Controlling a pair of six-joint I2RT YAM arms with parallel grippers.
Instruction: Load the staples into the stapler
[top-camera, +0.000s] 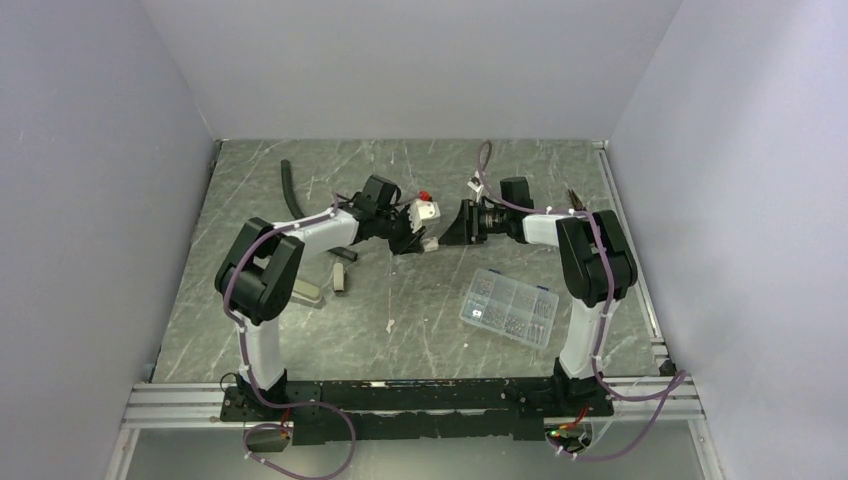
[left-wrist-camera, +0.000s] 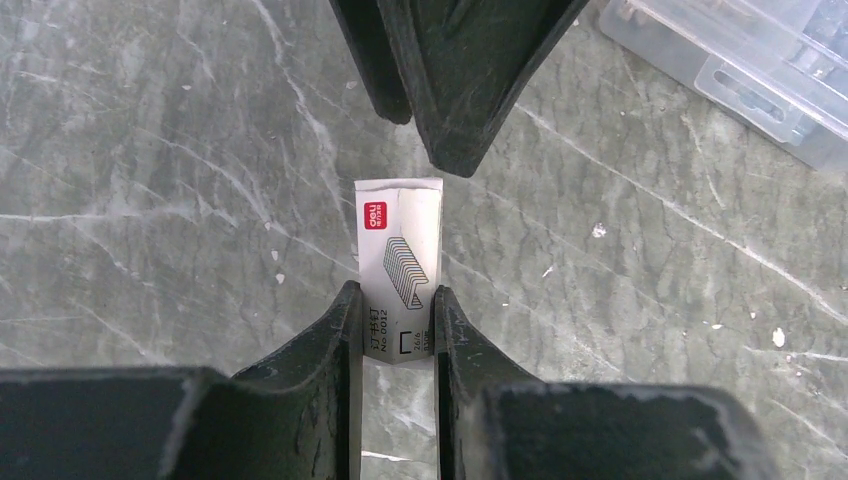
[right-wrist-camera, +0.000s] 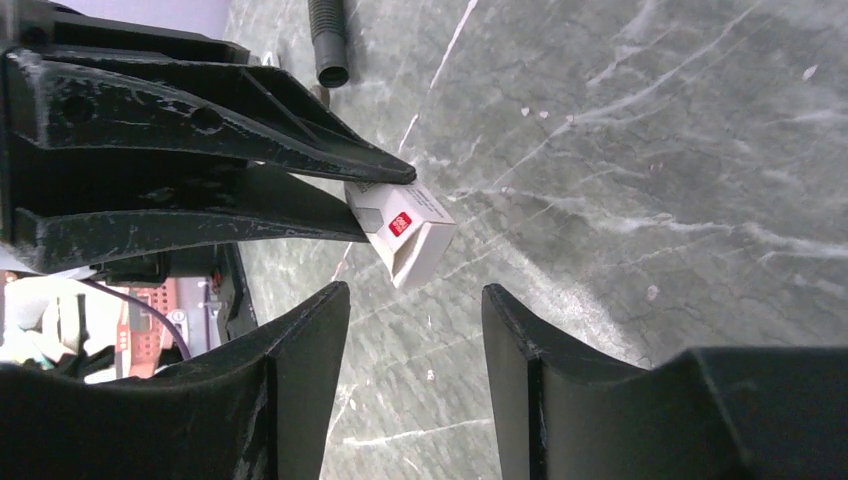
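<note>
A small white staple box (left-wrist-camera: 400, 262) with a red label is pinched by my left gripper, whose fingers press its two long sides. Its far end points toward my right gripper, which stands partly open with nothing between its fingers. In the right wrist view the box (right-wrist-camera: 412, 232) sticks out of the left fingers, a flap at its end looking loose. From above, the right fingertips are just to the right of the box (top-camera: 430, 244), apart from it. The stapler may be the pale object (top-camera: 306, 292) on the table, partly hidden by the left arm.
A clear compartment case (top-camera: 510, 308) with small parts lies at the front right. A small beige block (top-camera: 339, 278) and a black tube (top-camera: 290, 190) are on the left. White scraps (top-camera: 390, 325) dot the middle; the front centre is mostly free.
</note>
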